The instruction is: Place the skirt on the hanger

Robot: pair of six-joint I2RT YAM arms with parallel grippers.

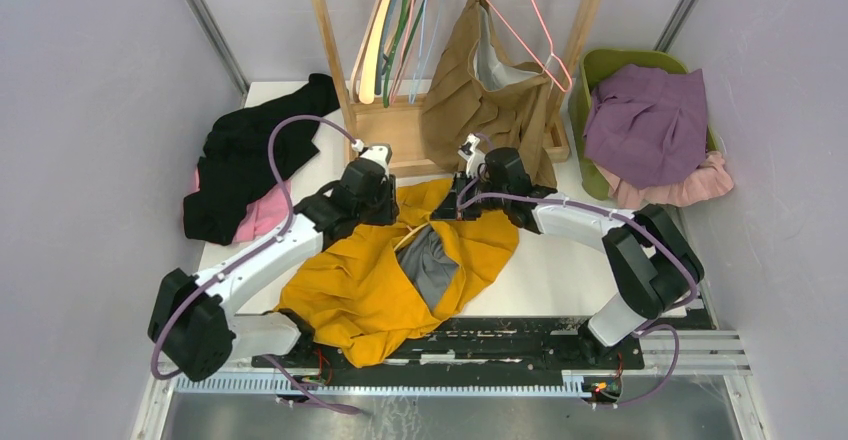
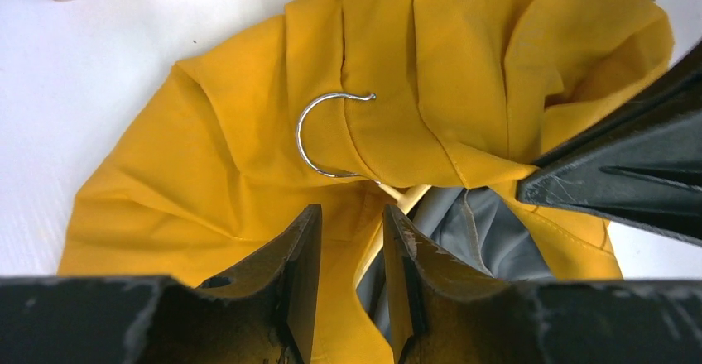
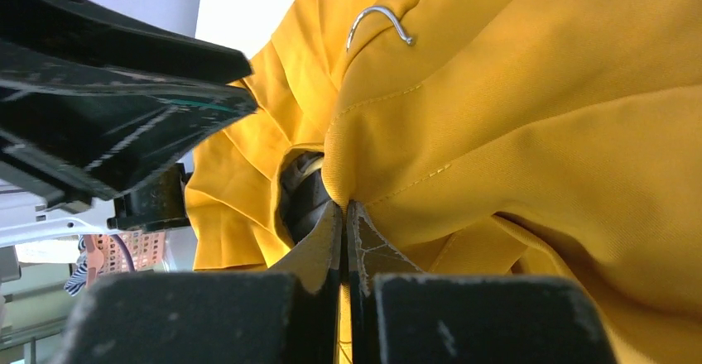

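Note:
The mustard skirt (image 1: 350, 290) lies spread on the white table with its grey lining showing. A hanger sits inside its opening; its metal hook pokes out over the waistband, as also seen in the right wrist view. My left gripper hangs over the hook and opening, fingers apart with nothing between them. My right gripper is shut at the waistband beside the hook, at the right of the opening; yellow fabric runs to its fingertips, and I cannot tell how much is between them.
Behind stands a wooden rack (image 1: 390, 135) with hangers and a brown garment (image 1: 450, 110). A black garment (image 1: 255, 135) lies at left, a green basket (image 1: 595, 65) with purple and pink clothes at right. The far walls bound the space.

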